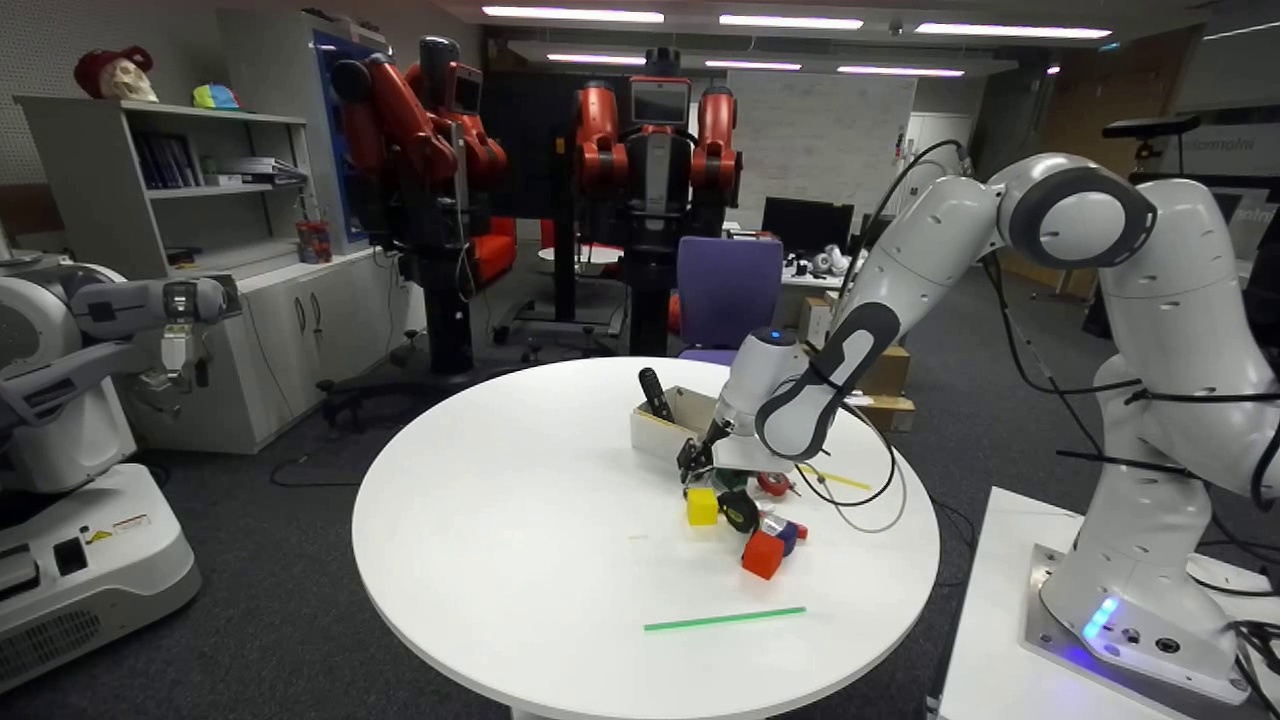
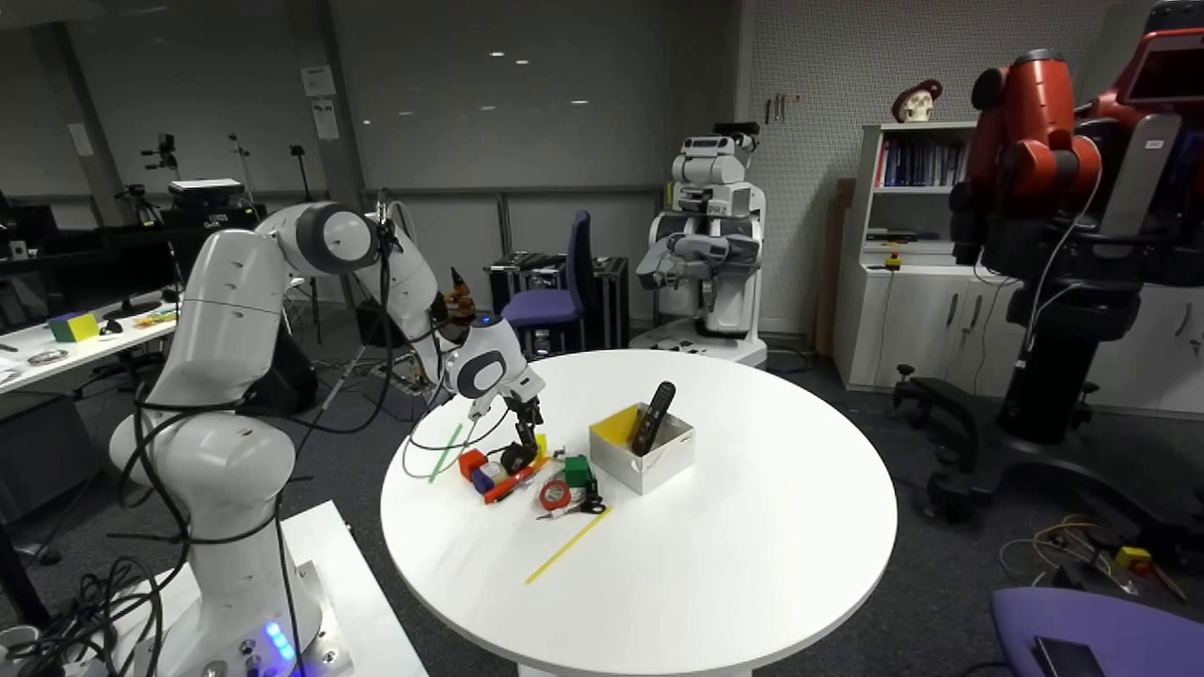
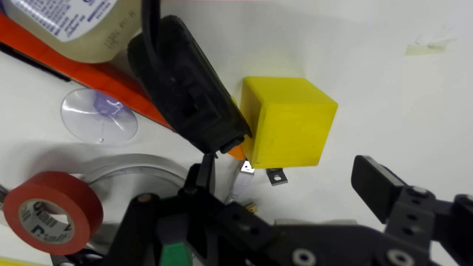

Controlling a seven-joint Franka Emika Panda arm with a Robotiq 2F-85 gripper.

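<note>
My gripper stands open just above the table, its two black fingers wide apart with nothing held between them. Ahead of the fingers in the wrist view lies a yellow cube point(image 3: 295, 128). A black tape measure point(image 3: 190, 88) leans close against the cube's left side. Small metal connectors, one of them a USB plug point(image 3: 241, 179), lie by the cube's near edge, within the span of the fingers. A green block point(image 3: 175, 253) shows partly beneath the left finger. In exterior view 1 the gripper point(image 1: 696, 462) is beside the yellow cube point(image 1: 702, 506), on its far side.
A red tape roll point(image 3: 53, 212), a clear suction cup point(image 3: 99, 116) and a bottle point(image 3: 88, 35) crowd the left. A red cube point(image 1: 762, 554) and a green stick point(image 1: 725, 619) lie nearer the front. The white box point(image 2: 643, 463) holds a black handset point(image 2: 655, 417). Table left of the cube is otherwise clear.
</note>
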